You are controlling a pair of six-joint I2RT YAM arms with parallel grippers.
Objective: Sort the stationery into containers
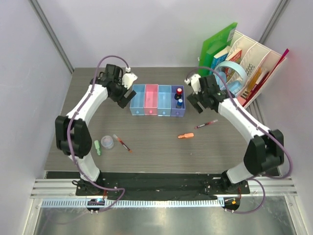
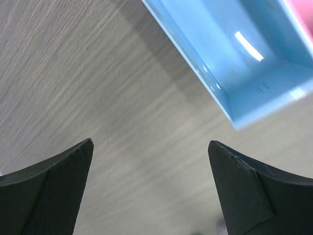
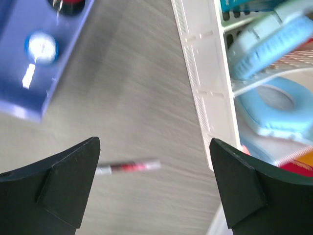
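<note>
A row of joined bins sits at the table's middle back: a blue bin [image 1: 138, 90], a pink bin [image 1: 151, 90], another blue bin [image 1: 164, 90] and a purple bin [image 1: 177, 113]. Two ink bottles, one red-capped [image 1: 179, 91] and one blue-capped [image 1: 180, 102], stand in the purple one. Loose on the table lie an orange marker [image 1: 186, 135], two red-and-white pens [image 1: 206, 124] [image 1: 122, 143], a green marker [image 1: 97, 147] and a clear round tub [image 1: 107, 142]. My left gripper [image 1: 126, 99] is open and empty at the row's left end. My right gripper [image 1: 194, 103], open and empty too, hangs right of the purple bin.
A white rack [image 3: 205, 73] with books, folders and blue headphones [image 1: 233, 65] fills the back right corner, close to my right gripper. Bare tabletop [image 1: 156, 156] lies along the front middle.
</note>
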